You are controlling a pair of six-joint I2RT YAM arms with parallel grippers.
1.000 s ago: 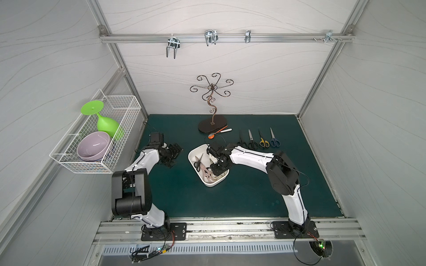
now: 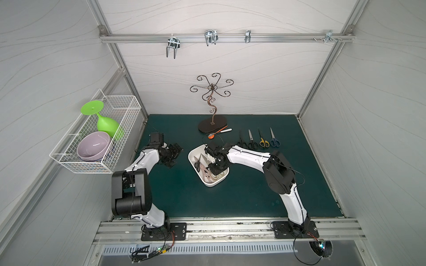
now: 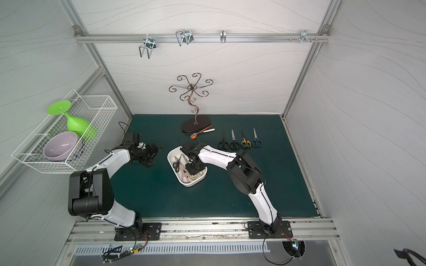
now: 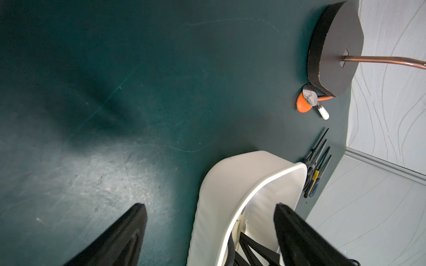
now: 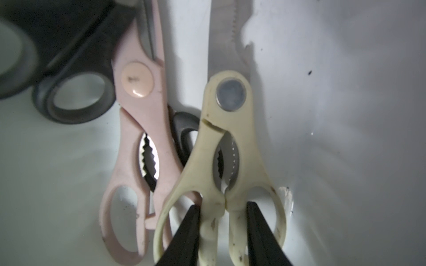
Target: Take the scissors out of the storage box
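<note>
The white storage box (image 2: 195, 154) stands mid-table with several scissors in it. In the right wrist view, cream-handled scissors (image 5: 228, 133) lie uppermost, beside pink ones (image 5: 142, 93) and black-handled ones (image 5: 84, 75). My right gripper is down inside the box, its fingers against the two inner handle bars of the cream scissors from either side, shut on them. How firm the hold is does not show. My left gripper is open and empty, left of the box, fingers wide apart.
Several scissors (image 2: 263, 141) lie in a row at the table's back right. A dark stand base (image 2: 213, 122) with a curly metal rack and an orange tool (image 2: 211, 136) is behind the box. Front table is clear. A wire basket (image 2: 84, 167) hangs at left.
The right gripper has shifted slightly left in the box over the last second. A pale shape now shows more plainly at the box's far end. The left arm has not moved.
</note>
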